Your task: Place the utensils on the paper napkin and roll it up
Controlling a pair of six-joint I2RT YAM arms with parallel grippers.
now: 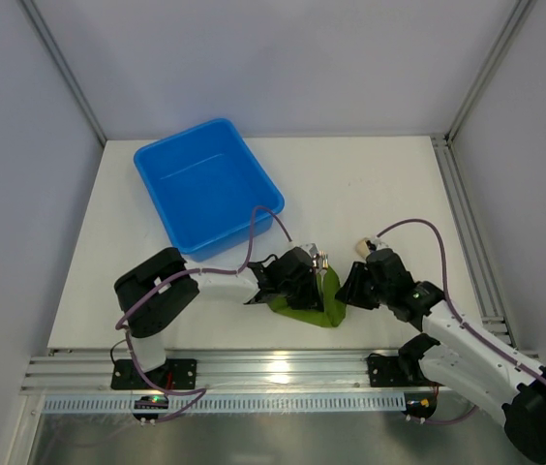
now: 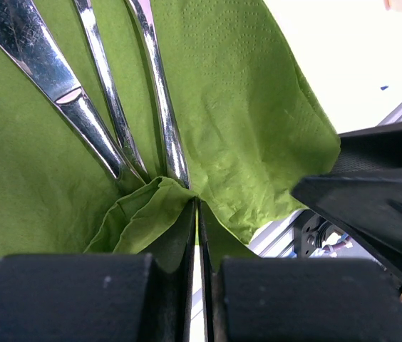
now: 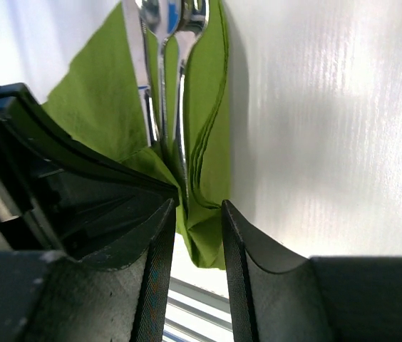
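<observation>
The green napkin (image 1: 334, 312) lies near the table's front edge, one side folded up over the ends of the handles. On it lie a knife (image 2: 65, 92), a fork (image 1: 325, 262) and a spoon (image 3: 165, 18), side by side. My left gripper is shut on the napkin's fold, right at the handle ends. To the right, my right gripper stands part open around the napkin's right edge; the left wrist view shows cloth reaching between its fingers. Whether they touch the cloth cannot be told.
A blue bin (image 1: 205, 179) stands at the back left. Behind my right gripper lies a small tan object (image 1: 362, 248). White table is free at the back right, and the front rail (image 1: 244, 356) runs close to the napkin.
</observation>
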